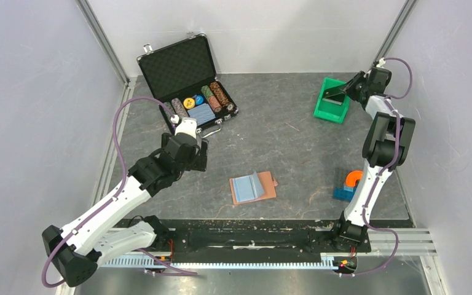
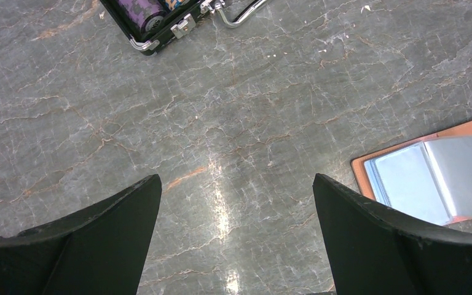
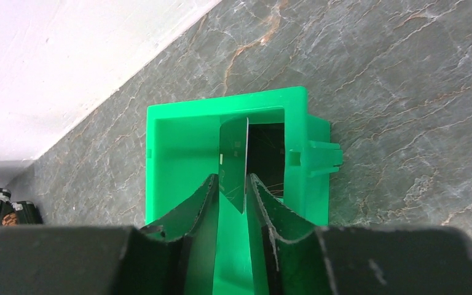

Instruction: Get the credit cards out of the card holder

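The card holder (image 1: 252,187), brown with clear sleeves laid open, rests at the front middle of the table; in the left wrist view it (image 2: 427,172) is at the right. No card shows clearly in its sleeves. A dark card (image 3: 233,157) stands on edge in the green box (image 3: 184,107), beside a black one (image 3: 266,153). My right gripper is over the box, part open, the dark card's lower end between its fingers with a gap at the left. My left gripper hangs open over bare table, empty.
An open black case (image 1: 178,67) of poker chips stands at the back left, near my left arm. A blue tray with an orange ring (image 1: 353,178) sits at the front right. Walls rise behind and beside the green box. The table's middle is clear.
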